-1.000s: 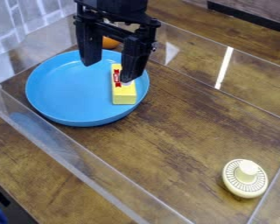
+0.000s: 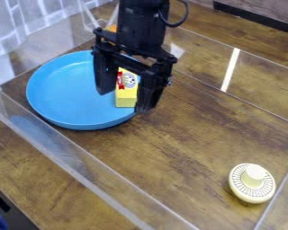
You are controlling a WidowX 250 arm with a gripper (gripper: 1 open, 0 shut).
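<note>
My black gripper point(image 2: 134, 76) hangs open over a blue plate point(image 2: 60, 99), its two fingers lowered on either side of a yellow box with a red and white label point(image 2: 127, 94), which rests on the plate's right part. The gripper partly covers the box and the back of the plate. Whether the fingers touch the box I cannot tell.
A white round object with a knob point(image 2: 251, 184) sits at the front right of the wooden table point(image 2: 194, 153). An orange object behind the arm is mostly hidden. Clear plastic walls edge the left and front. The table's right half is largely clear.
The gripper has come forward and to the right over the plate, now passing in front of the yellow box and hiding part of it. The plate and the white object are unchanged.
</note>
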